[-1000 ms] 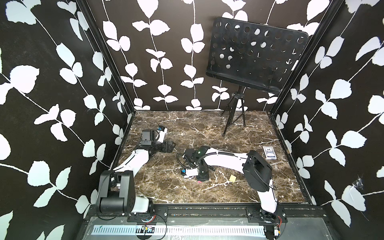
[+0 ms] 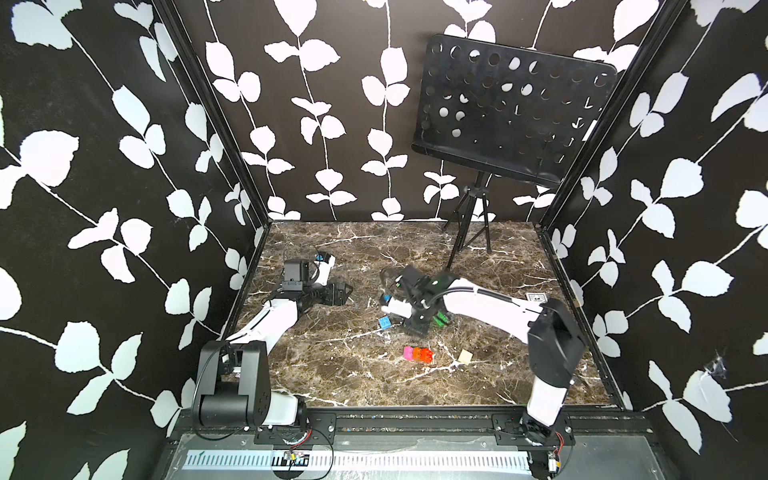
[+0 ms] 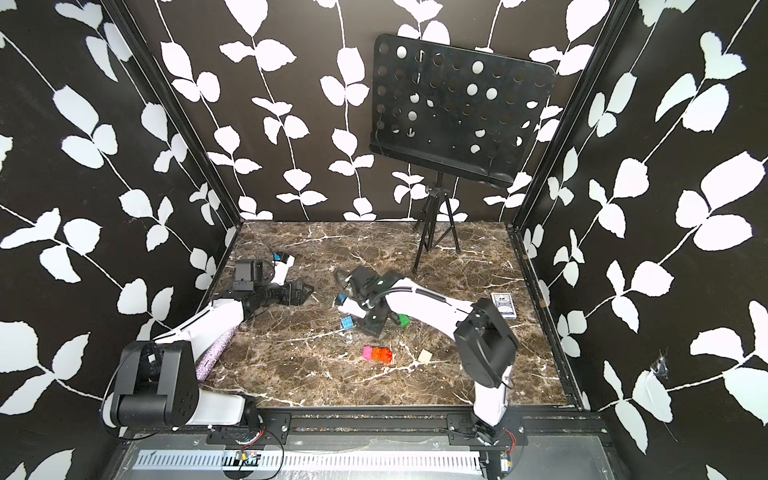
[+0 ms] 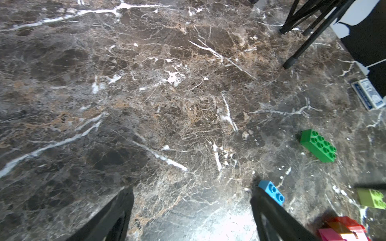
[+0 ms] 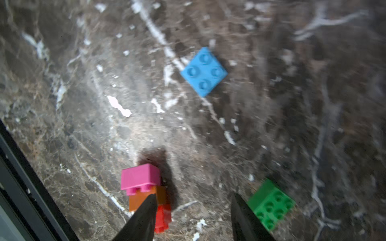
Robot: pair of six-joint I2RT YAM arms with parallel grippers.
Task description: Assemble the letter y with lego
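A pink brick [image 5: 136, 178], an orange one [image 5: 140, 198] and a red one [image 5: 161, 220] sit joined in a row on the marble table. A square blue brick [image 5: 203, 72] and a green brick [image 5: 275, 206] lie apart from them; a yellow-green brick [image 4: 370, 197] is at the right. My right gripper hangs over the bricks, open, nothing between its fingers, with the pink-orange-red group at its left finger and the green brick beside its right. My left gripper is open and empty over bare table at the left, in the top views.
A music stand's tripod [image 2: 468, 224] stands at the back right. A card box [image 3: 502, 304] lies at the right edge. The back middle of the table [image 3: 320, 240] is clear.
My right arm has moved back and to the right, uncovering the pink-orange-red group, blue brick and green brick in the top left view. The left arm looks unmoved.
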